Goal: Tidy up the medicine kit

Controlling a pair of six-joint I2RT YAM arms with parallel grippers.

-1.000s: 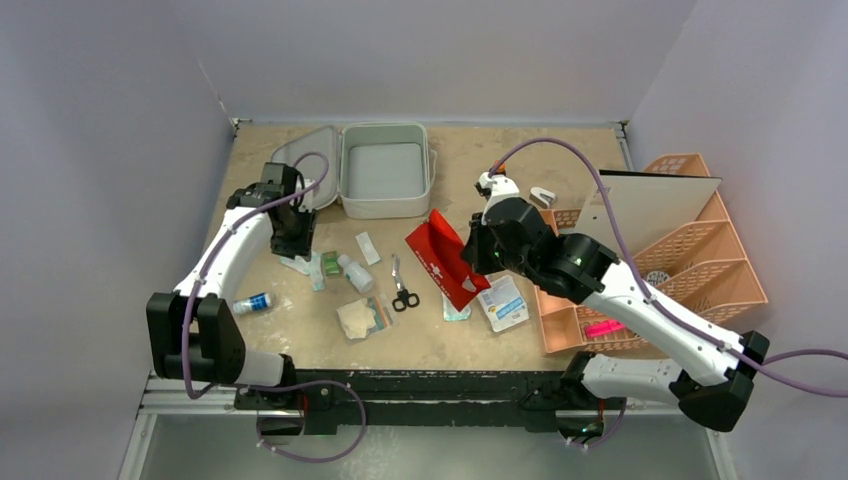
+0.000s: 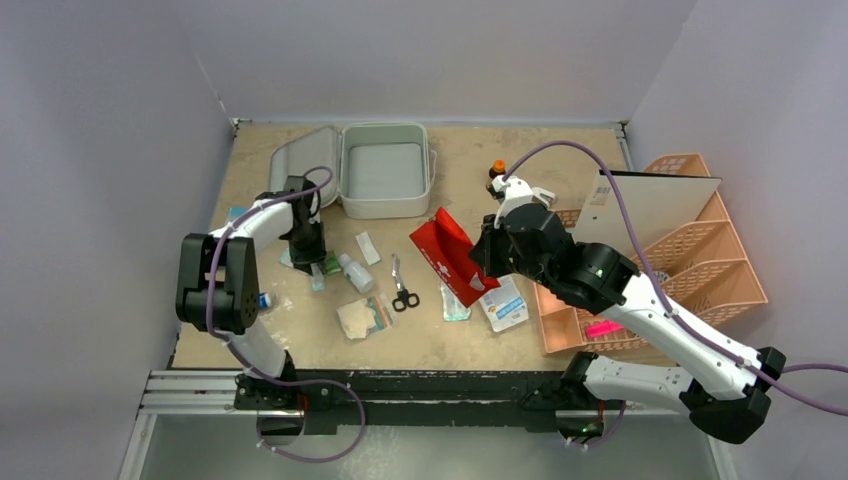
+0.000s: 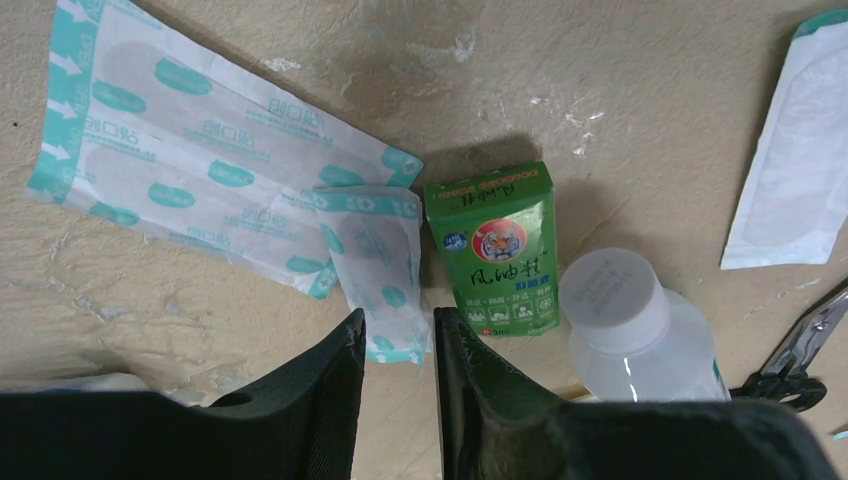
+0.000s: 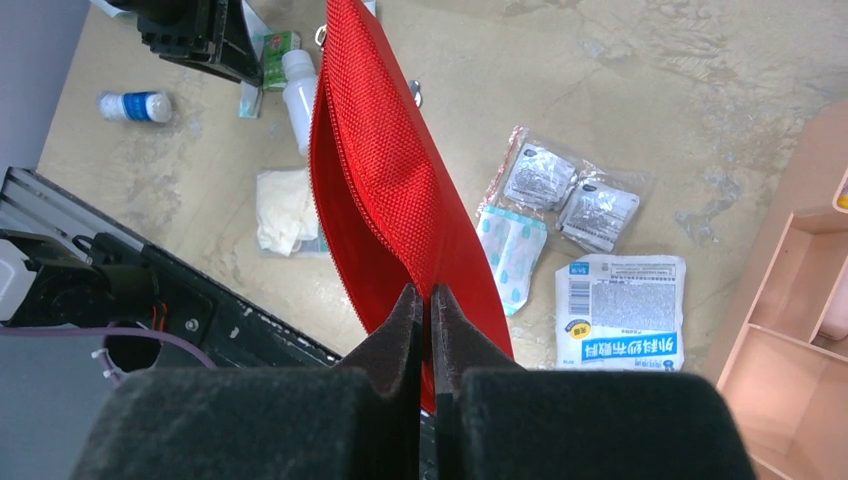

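Note:
A red pouch [image 2: 446,255] with a white cross hangs above the table, my right gripper shut on its thin edge. The pouch's mouth gapes open in the right wrist view. My left gripper is part open over a small bandage packet [image 3: 378,265], nothing visibly held. The packet's lower end lies between the fingertips as seen from above; contact cannot be told. A larger bandage strip [image 3: 215,150] lies to its left, a green medicine box [image 3: 497,250] to its right. Beside the box is a white-capped bottle [image 3: 640,335].
Scissors [image 2: 404,297], a gauze bag [image 2: 362,317] and a white packet [image 4: 620,310] lie on the table. An empty grey box [image 2: 385,205] stands at the back. An orange organizer [image 2: 555,330] fills the right side.
My left gripper has moved right and slightly toward the front, over the small packet. The right gripper and red pouch have shifted slightly right.

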